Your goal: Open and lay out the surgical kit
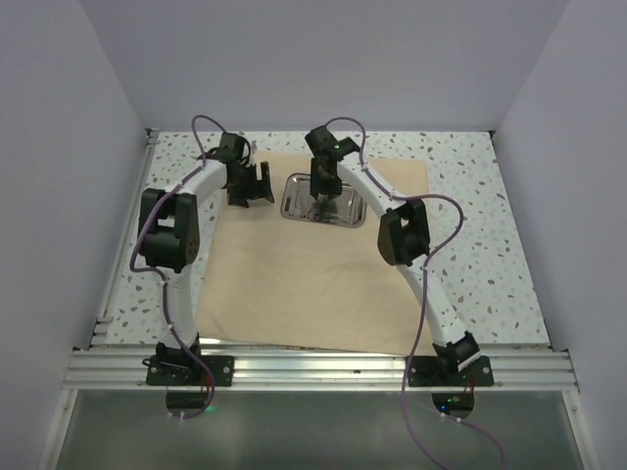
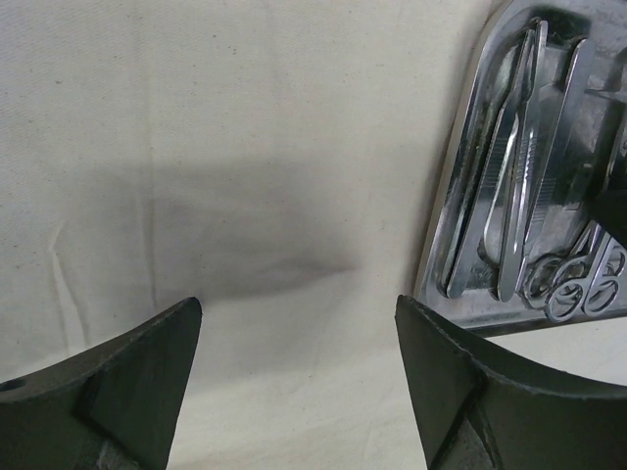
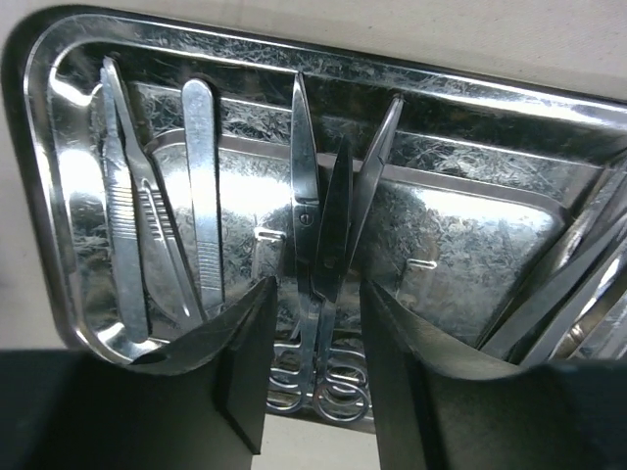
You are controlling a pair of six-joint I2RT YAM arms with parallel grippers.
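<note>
A steel tray (image 1: 355,218) of instruments rests on the beige cloth (image 1: 304,284). In the right wrist view it holds tweezers (image 3: 122,211), a flat handle (image 3: 204,186), scissors (image 3: 304,196) and more long instruments (image 3: 549,304) at the right. My right gripper hangs over the middle of the tray, part open above the scissors; I cannot tell that it touches them. My left gripper stands open over bare cloth just left of the tray, nothing between its fingers.
The cloth in front of the tray is clear. The speckled table top (image 1: 470,235) shows around the cloth, and both arms stand well apart at the front.
</note>
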